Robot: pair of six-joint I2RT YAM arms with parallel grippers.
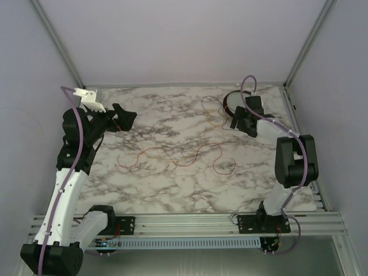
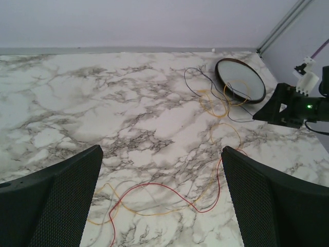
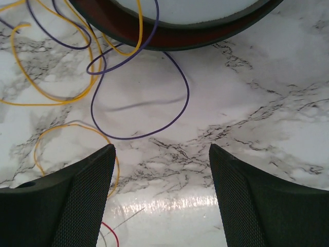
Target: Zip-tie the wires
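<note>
A red wire (image 1: 190,164) curves across the middle of the table, with a yellow wire (image 2: 141,214) and a pale grey one alongside it in the left wrist view. Dark blue wires (image 3: 154,133) and yellow wires (image 3: 61,102) loop at the back right, partly over the round container's rim. My left gripper (image 1: 127,122) is raised at the far left, open and empty, well away from the wires. Near the container, my right gripper stands open over bare marble, with the dark blue loop just beyond its fingertips. I cannot make out a zip tie.
A round dark-rimmed container with a pale inside (image 2: 240,77) stands at the back right, close beside the right gripper. The left and front parts of the marble table (image 1: 172,195) are clear. Walls close off the back and sides.
</note>
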